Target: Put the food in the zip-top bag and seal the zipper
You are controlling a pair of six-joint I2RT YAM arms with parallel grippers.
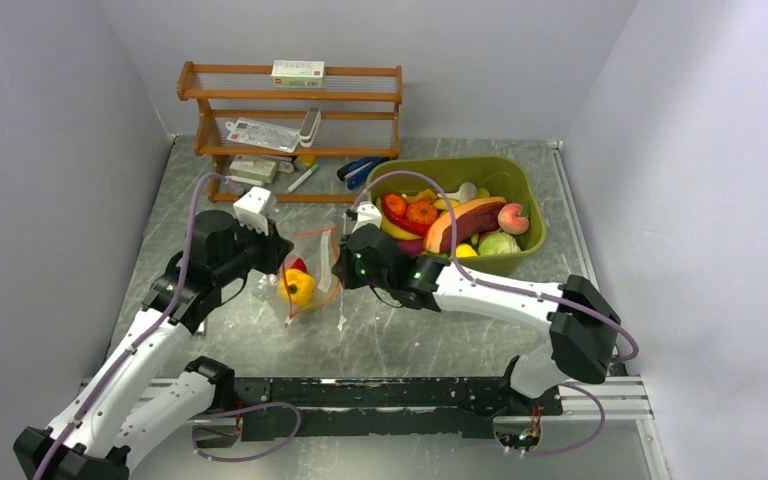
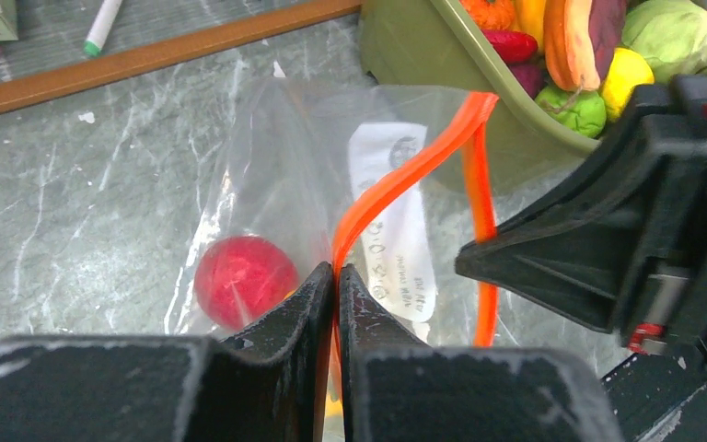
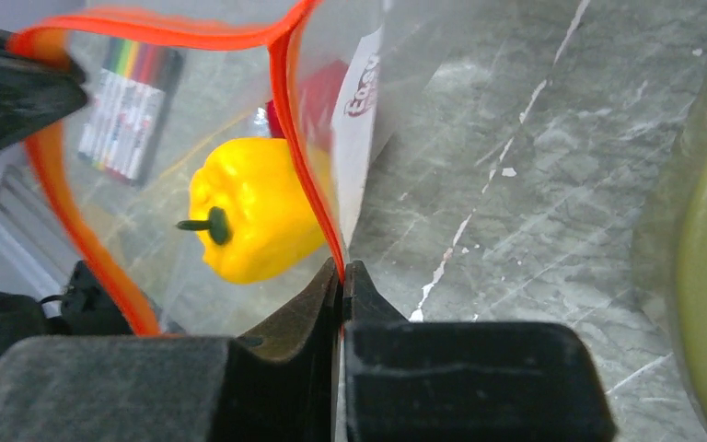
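A clear zip top bag with an orange rim (image 2: 403, 175) stands with its mouth open between my two grippers. Inside it rest a yellow bell pepper (image 3: 256, 210) and a red round food (image 2: 244, 282), seen through the film. My left gripper is shut on the rim's left side. On the opposite side, the orange edge runs between the closed fingertips of my right gripper, which is shut on that thin rim. A white printed label (image 2: 392, 221) shows on the bag wall.
To the right, a green basket (image 1: 505, 265) holds several other play foods. Behind the bag stands a wooden rack (image 1: 295, 95) with boxes and a green-capped marker (image 1: 303, 178). Grey tabletop in front of the bag is bare.
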